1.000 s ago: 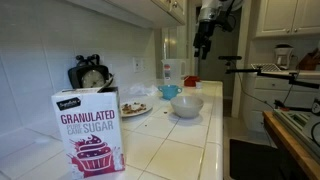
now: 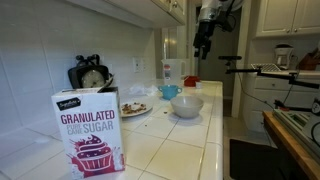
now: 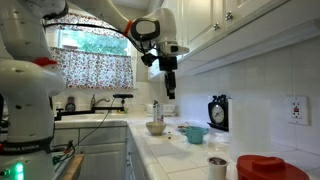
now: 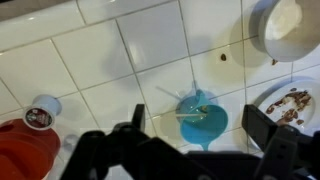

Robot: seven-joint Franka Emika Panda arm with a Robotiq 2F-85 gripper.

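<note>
My gripper hangs high above the counter, its two fingers wide apart at the lower left and right of the wrist view, with nothing between them. Below it sits a teal cup (image 4: pixel 209 128), seen from above, with a pale stick-like thing across it. A white bowl (image 4: pixel 292 30) shows at the upper right, and a plate with brown bits (image 4: pixel 290 103) lies at the right edge. In exterior view 2 the gripper (image 3: pixel 167 84) is well above the same teal cup (image 3: pixel 194 134) and bowl (image 3: pixel 155 128).
A sugar box (image 2: pixel 90 135) stands at the near end of the tiled counter (image 2: pixel 165 155). A red lid (image 3: pixel 270 168), a small jar (image 3: pixel 217 168) and a paper roll (image 3: pixel 243 125) are at the other end. A black clock (image 3: pixel 218 108) rests against the wall. Cabinets (image 3: pixel 215 35) hang above.
</note>
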